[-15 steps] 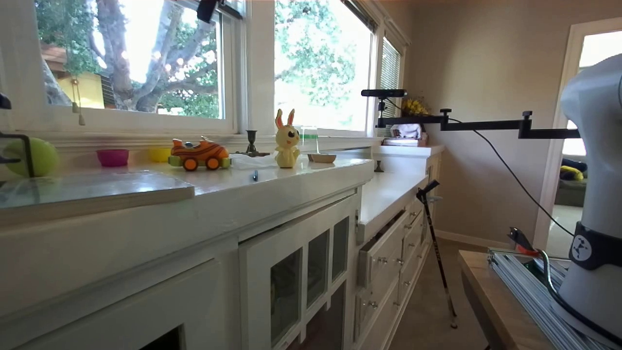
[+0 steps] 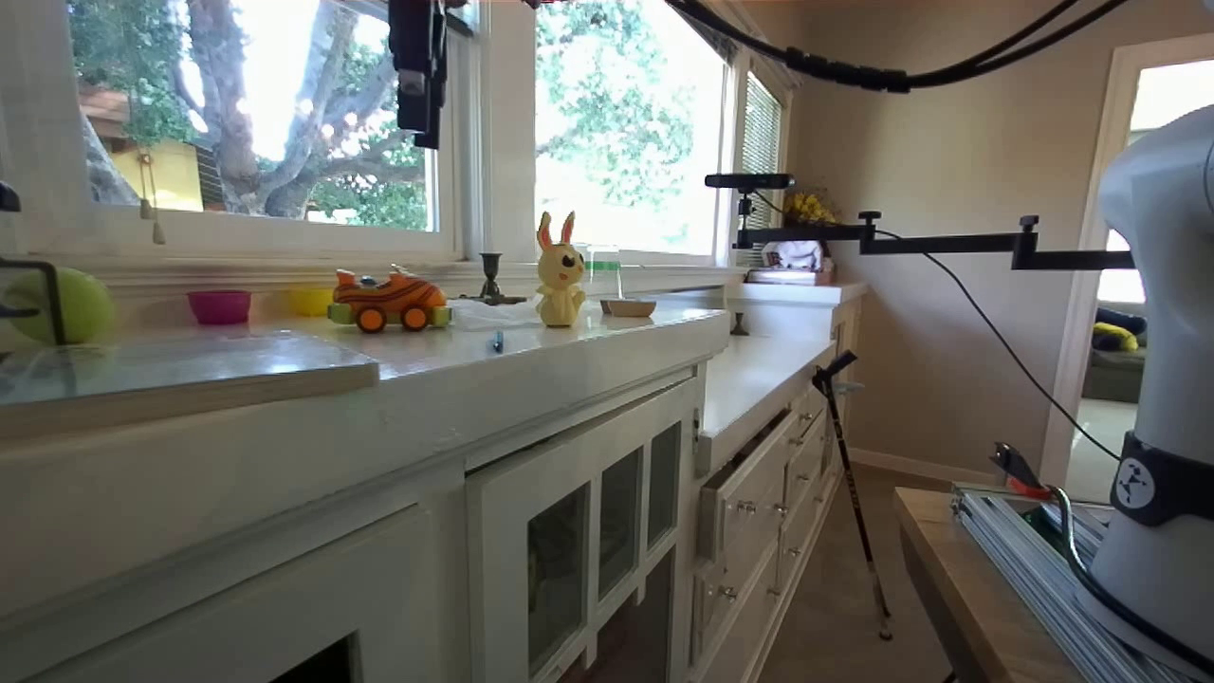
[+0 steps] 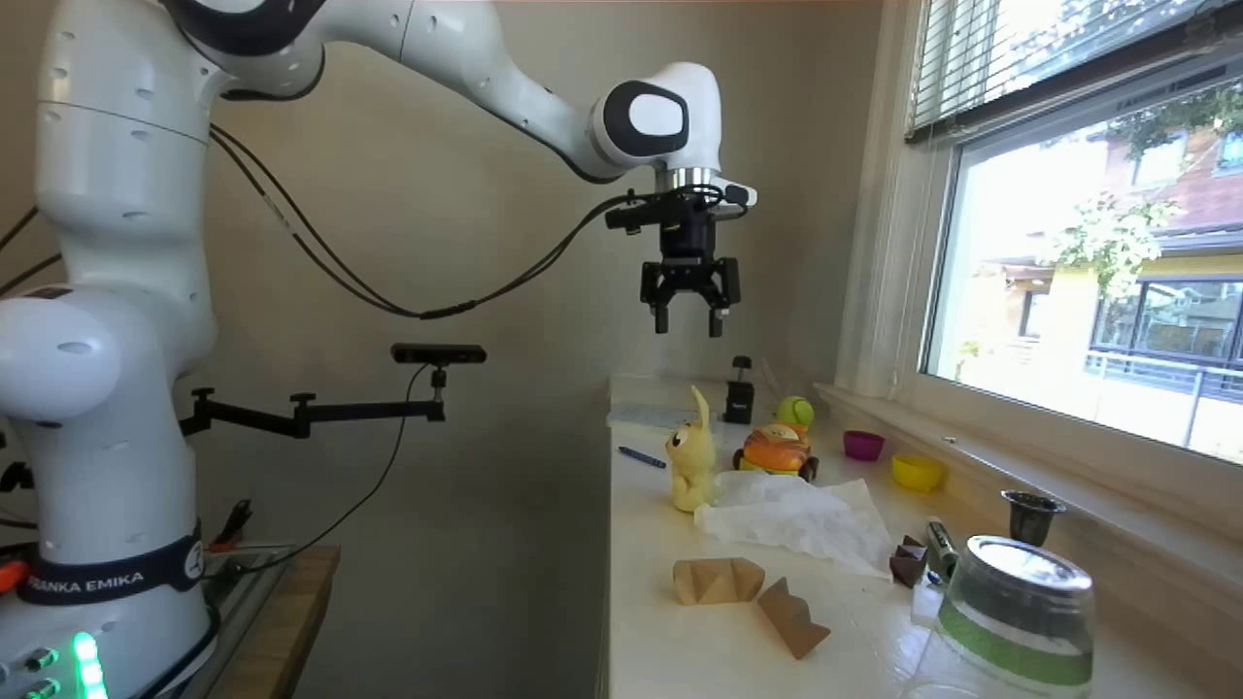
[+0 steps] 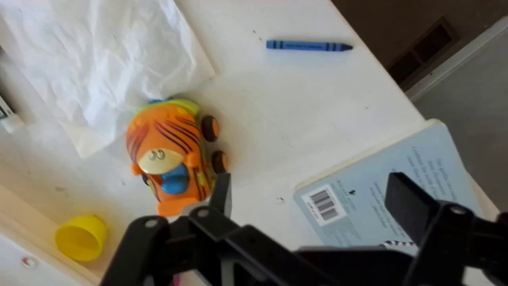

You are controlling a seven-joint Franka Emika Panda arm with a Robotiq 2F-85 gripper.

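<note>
My gripper [image 3: 688,324] hangs open and empty, well above the white counter in exterior view 2. From the wrist view, its two fingers [image 4: 410,205] stand wide apart, with the counter and part of a light blue book [image 4: 376,190] beneath. An orange toy car [image 4: 164,143] lies left of the gap. Farther up, a blue crayon [image 4: 309,45] rests near the counter's edge. The yellow rabbit figure [image 2: 560,273] stands upright on the counter. Only a dark part of the gripper shows at the top of exterior view 1.
Crumpled white paper [image 3: 804,520] lies beside the rabbit. Along the window are a purple cup [image 3: 863,445], a yellow cup [image 3: 917,472] and a clear glass with a green band [image 3: 1014,635]. Brown folded pieces [image 3: 718,582] sit nearer. A green ball [image 2: 68,305] stands far left.
In exterior view 1 the dark gripper part at the top has come lower and now hangs upright. Objects on the counter have not moved.
</note>
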